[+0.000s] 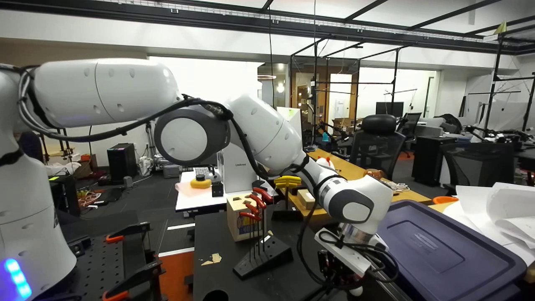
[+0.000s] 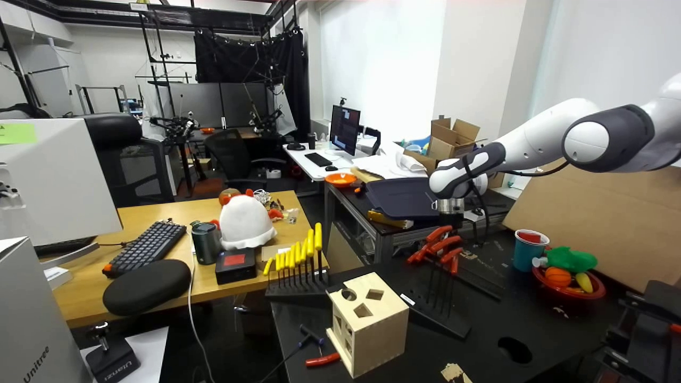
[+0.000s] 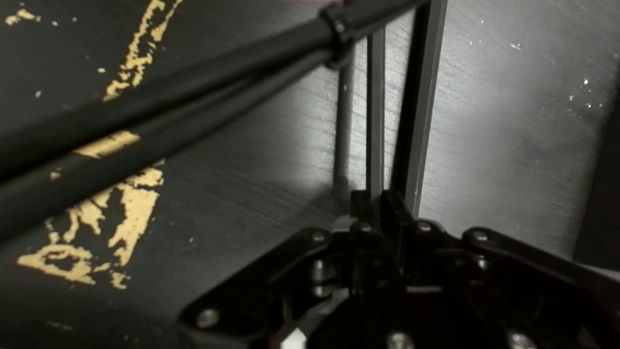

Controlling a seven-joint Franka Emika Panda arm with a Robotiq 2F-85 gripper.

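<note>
In the wrist view my gripper is shut on a thin dark rod [image 3: 375,116], which runs up from between the fingertips to the top of the view. Its far end is hidden. In exterior view 1 my gripper [image 1: 346,281] is low, beside the blue-grey lid, its fingers hidden by cables and the bottom edge. In exterior view 2 red handles partly hide it. Several red T-handle hex keys [image 1: 258,200] stand in a black wedge stand [image 1: 266,258], to the left of my gripper in exterior view 1.
A wooden shape-sorter box [image 2: 376,325] stands on the black table [image 2: 517,306]. A blue cup [image 2: 530,249] and a red bowl [image 2: 578,294] of toys stand at exterior view 2's right. The blue-grey lid [image 1: 441,246] lies close by. Cables [image 3: 174,110] cross the wrist view.
</note>
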